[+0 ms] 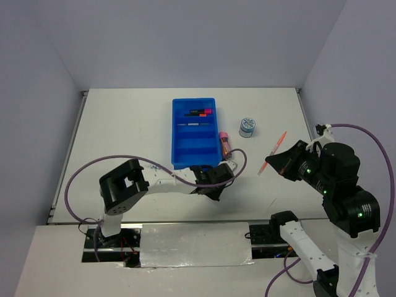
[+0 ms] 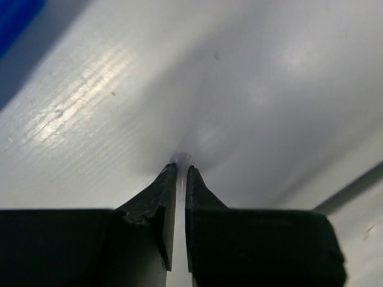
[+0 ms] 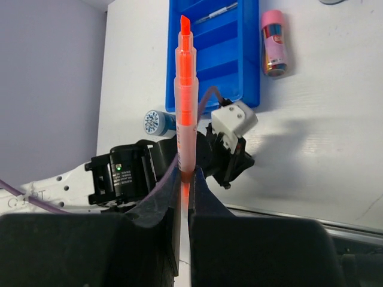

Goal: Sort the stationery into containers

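An orange pen with a clear cap (image 3: 187,107) stands upright between the shut fingers of my right gripper, held above the table at the right side of the top view. My left gripper (image 1: 216,197) is low over the table, just in front of the blue tray (image 1: 196,146). In the left wrist view a small, clear, pale tip (image 2: 182,159) shows between its shut fingers; the rest of that item is hidden. The tray holds several pens (image 1: 200,113) in its back compartments, while its front compartment looks empty.
A pink-capped bottle of colored sticks (image 3: 274,45) lies beside the tray's right side. A blue-and-white can (image 1: 247,127) stands farther right. Another blue-and-white round thing (image 3: 158,122) shows behind the left arm. The table's left side is clear.
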